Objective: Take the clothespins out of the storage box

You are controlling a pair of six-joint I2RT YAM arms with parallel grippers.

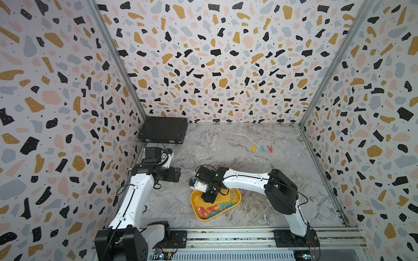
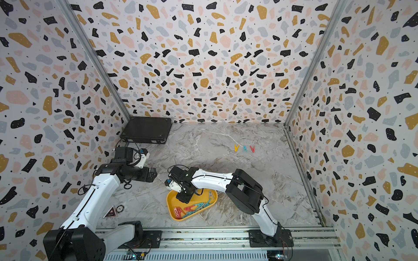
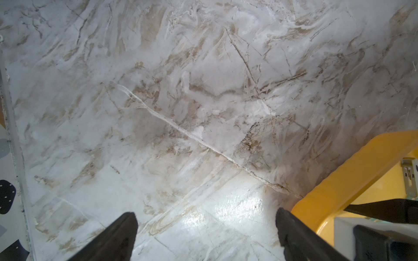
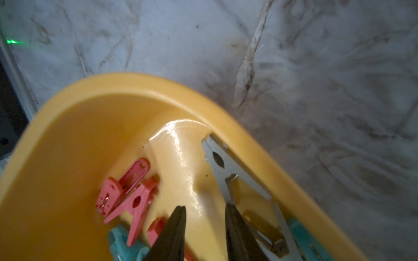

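Observation:
The yellow storage box (image 1: 238, 201) stands at the table's front middle, holding red, teal and grey clothespins. Inside its wall, in the right wrist view, a grey clothespin (image 4: 222, 167) leans along the side, while red clothespins (image 4: 138, 202) and a teal clothespin (image 4: 124, 245) lie on the other side. My right gripper is open down in the box; its right finger reaches close to the grey clothespin, and the gap between the fingers shows only yellow floor. My left gripper hangs open and empty over bare table, left of the box.
Three clothespins lie in a row at the back right: a yellow clothespin (image 1: 253, 148), a blue clothespin (image 1: 262, 148) and a red clothespin (image 1: 270, 149). A black case (image 1: 163, 129) sits at the back left. The middle of the table is clear.

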